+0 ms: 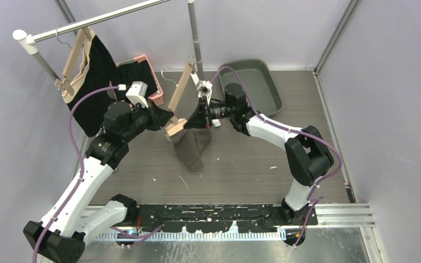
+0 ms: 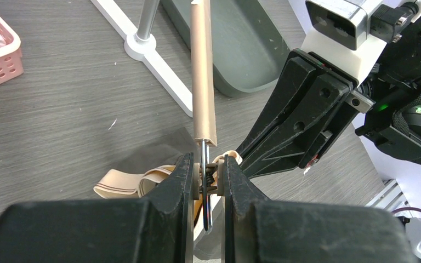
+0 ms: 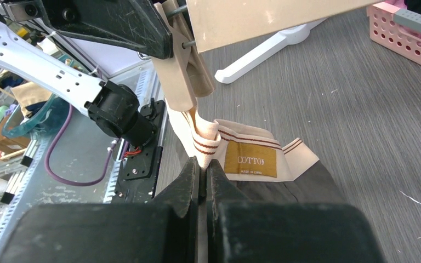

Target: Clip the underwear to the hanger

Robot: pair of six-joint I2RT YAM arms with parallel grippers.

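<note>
A wooden hanger [image 1: 180,87] stands between the arms. My left gripper is on its metal clip at the end of the bar, one finger each side. In the right wrist view, the clip's wooden jaws [image 3: 176,82] sit just above the underwear's waistband [image 3: 249,159], which has a COTTON label and a folded edge. My right gripper is shut on that bunched waistband. The dark grey underwear [image 1: 189,148] hangs below. Whether the clip grips the fabric is unclear.
A rail [image 1: 109,17] holds another hanger with black underwear [image 1: 90,109] at the left. A pink basket [image 1: 156,96] with dark cloth and a green tray [image 1: 263,93] stand at the back. The front floor area is clear.
</note>
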